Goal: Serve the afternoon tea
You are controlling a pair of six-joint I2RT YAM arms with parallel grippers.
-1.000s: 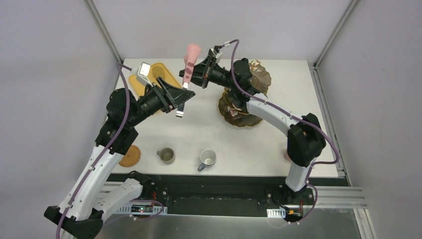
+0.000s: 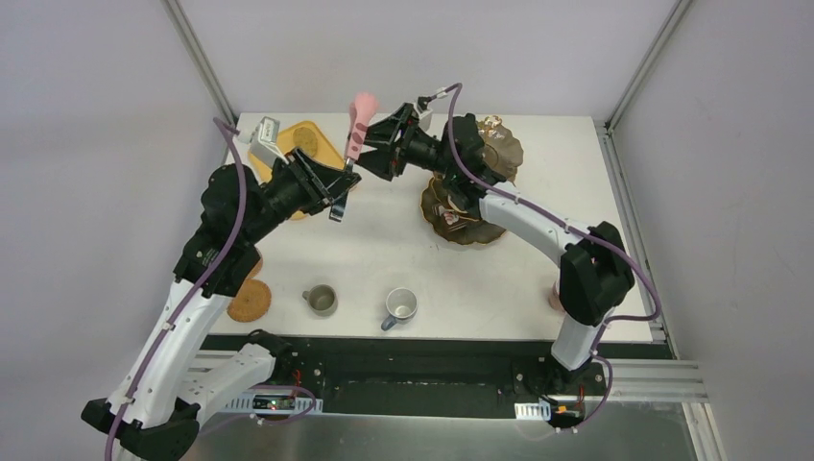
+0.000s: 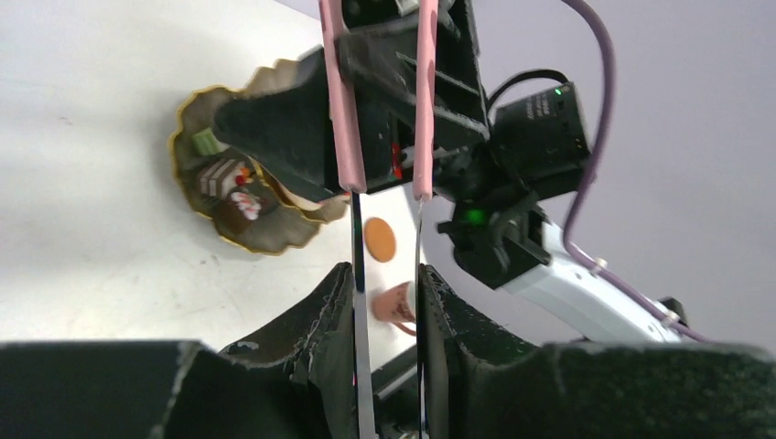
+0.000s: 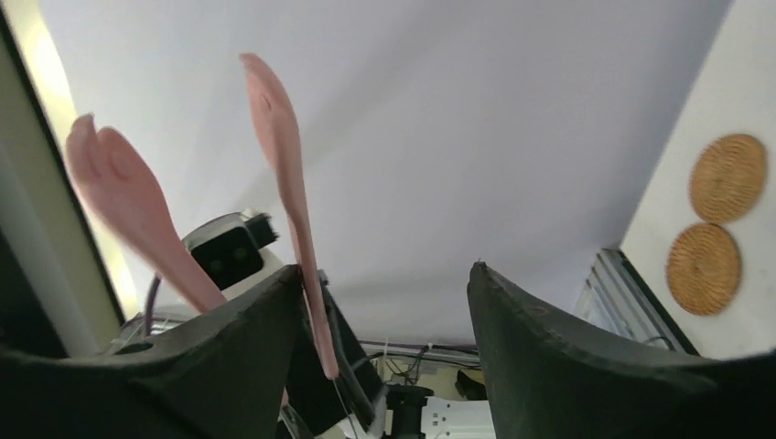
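Pink-handled tongs (image 2: pixel 360 125) with metal arms stand nearly upright above the table. My left gripper (image 2: pixel 344 190) is shut on their metal arms; in the left wrist view the arms run between its fingers. Just right of the tongs, my right gripper (image 2: pixel 376 158) is open. Its gap is empty in the right wrist view, where the pink handles (image 4: pixel 284 137) pass by its left finger (image 4: pixel 261 315). Under the right arm sits a brown, gold-rimmed tiered stand (image 2: pixel 467 230) with small food pieces on it, partly hidden.
A yellow tray (image 2: pixel 331 144) lies at the back left, partly behind the left arm. A grey-green cup (image 2: pixel 323 301), a light mug (image 2: pixel 401 303) and a round coaster (image 2: pixel 250 302) are near the front edge. Central table space is clear.
The tongs and left gripper have shifted left and the tongs' handle end has tilted. My right gripper has opened wider and stands apart from the handle; its arm has moved slightly.
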